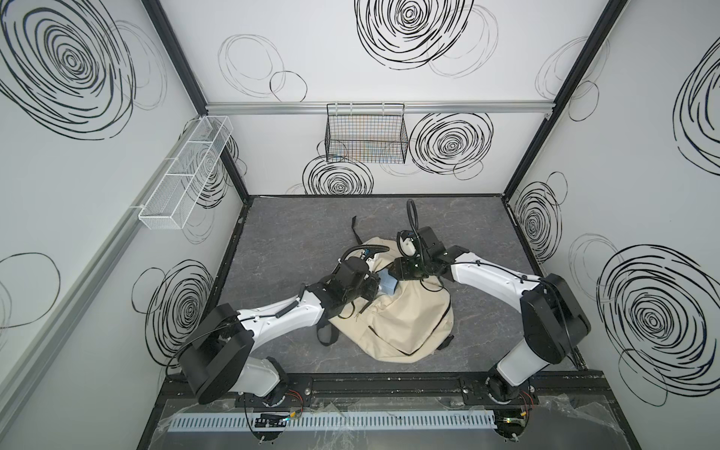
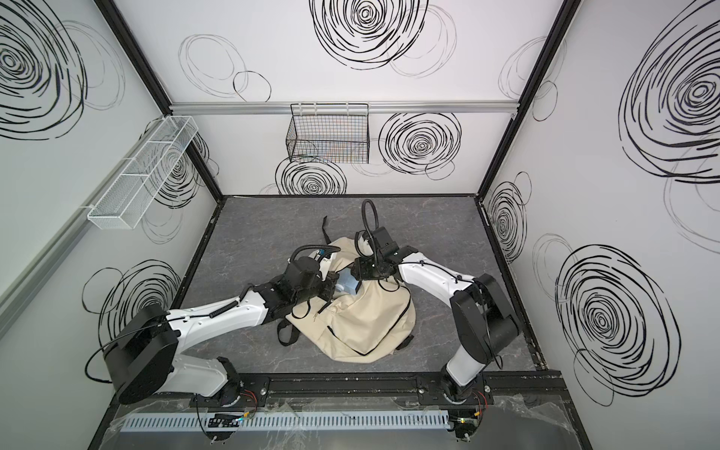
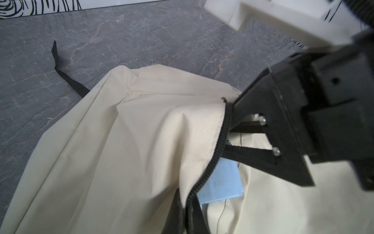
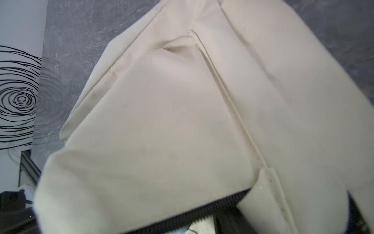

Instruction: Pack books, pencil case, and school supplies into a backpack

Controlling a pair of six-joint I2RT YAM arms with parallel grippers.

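Observation:
The cream backpack point(image 1: 408, 322) lies on the grey floor with its mouth partly open. In the left wrist view, my left gripper is shut on the black zip edge point(image 3: 210, 171) of that mouth. A light blue item point(image 3: 222, 183) shows inside the opening, mostly hidden by the cloth. My right gripper stands open at the upper part of the same zip edge; its two fingers point(image 3: 253, 155) are apart, their tips close against the zip. In the right wrist view, backpack cloth point(image 4: 155, 117) fills most of the picture and largely hides that gripper's fingers.
A black strap point(image 3: 68, 78) lies beyond the backpack on the floor. Black wire basket point(image 1: 367, 135) hangs on the back wall, a white one point(image 1: 187, 172) on the left wall. Bare floor point(image 1: 285, 240) surrounds the bag. Both arms are close together over the opening.

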